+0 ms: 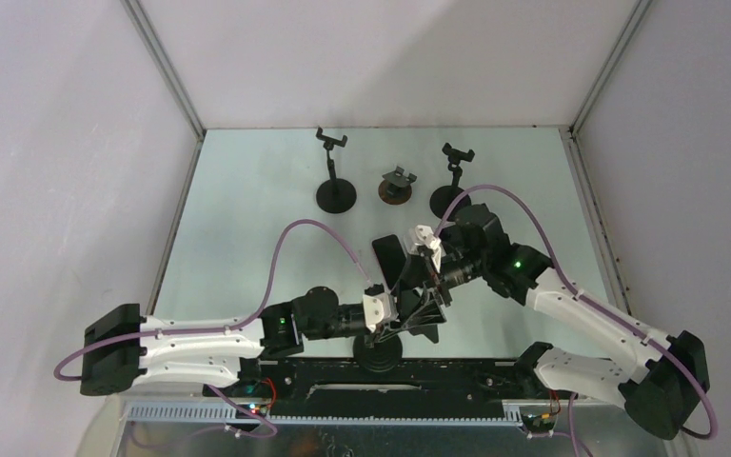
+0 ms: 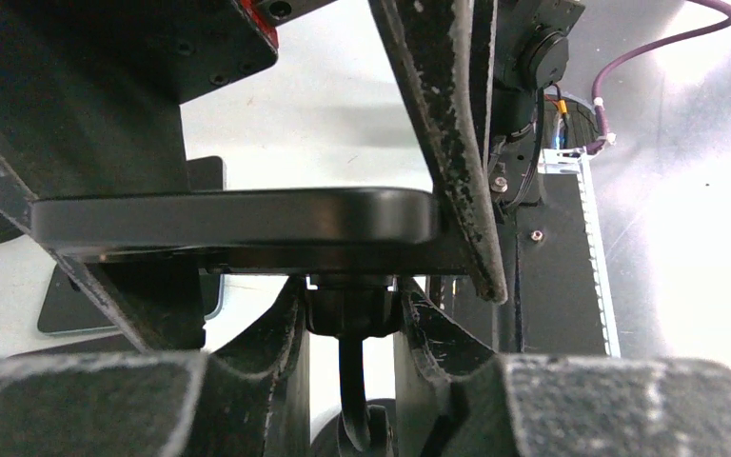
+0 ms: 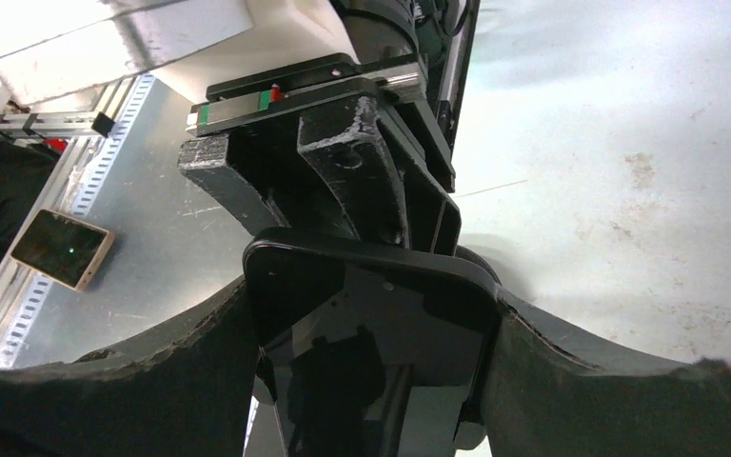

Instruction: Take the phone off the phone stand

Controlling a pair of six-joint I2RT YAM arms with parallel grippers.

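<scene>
The black phone (image 2: 238, 217) shows edge-on in the left wrist view, just over the stand's dark holder; whether they touch I cannot tell. My right gripper is shut on the phone, one finger at each side edge, as the right wrist view shows. Below the phone, my left gripper is shut on the neck of the phone stand (image 2: 351, 376). From above, the stand's round base (image 1: 378, 355) lies at the table's front edge. Both grippers overlap there and hide most of the phone and holder.
Behind the grippers another black phone (image 1: 389, 257) lies flat. Three more stands stand at the back: a tall one (image 1: 336, 195), a short one (image 1: 395, 190) and another tall one (image 1: 449, 200). The table's left side is clear.
</scene>
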